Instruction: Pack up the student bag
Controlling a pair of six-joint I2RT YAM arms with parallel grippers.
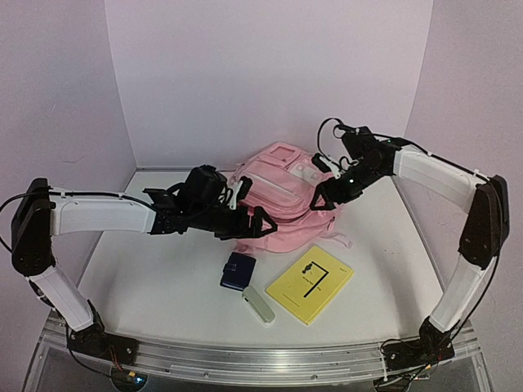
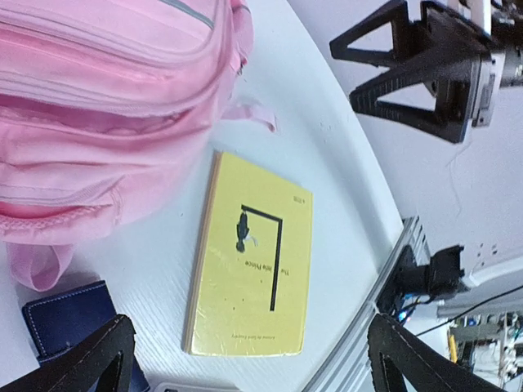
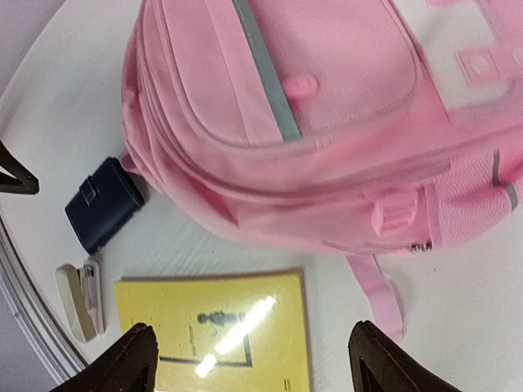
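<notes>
The pink backpack (image 1: 282, 184) lies at the back middle of the table, its flap down over the mouth; what is inside is hidden. In front of it lie a yellow book (image 1: 309, 283) titled The Little Prince, a dark blue wallet-like case (image 1: 238, 271) and a slim pale case (image 1: 259, 305). Over the bag's left front, my left gripper (image 1: 260, 204) has its fingers spread and empty. My right gripper (image 1: 317, 181), also open, hovers at the bag's right side; its parted fingers show in the left wrist view, too.
A pink strap (image 3: 377, 298) trails from the bag's front right onto the table. Bare white table (image 1: 151, 286) extends on the left, with more free room on the right. A metal rail (image 1: 253, 351) borders the front edge.
</notes>
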